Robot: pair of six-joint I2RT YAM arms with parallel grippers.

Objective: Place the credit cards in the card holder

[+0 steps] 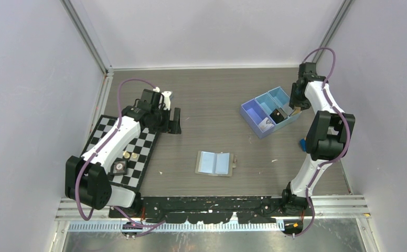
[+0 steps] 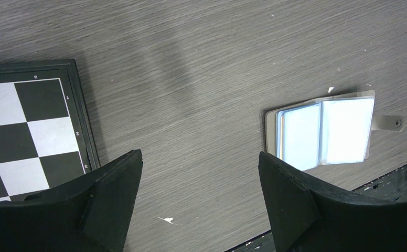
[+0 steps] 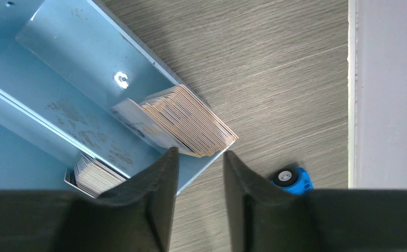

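The open card holder [image 1: 208,174] lies flat at the front centre of the table; the left wrist view shows its pale-blue sleeves [image 2: 346,131]. A stack of cards [image 3: 188,121] stands on edge in the end compartment of the blue box [image 1: 256,129], with one pale card [image 3: 143,125] leaning away from its left side. My right gripper hovers over that corner, its fingers apart. The stack shows just past the fingertips, and I see nothing held between them. My left gripper stands open and empty over the table, left of the holder.
A second card stack [image 3: 97,176] sits in the neighbouring compartment. The chessboard [image 1: 145,152] lies under the left arm, and a small blue object [image 3: 299,182] is near the right wall [image 3: 387,94]. Bare table separates box and holder.
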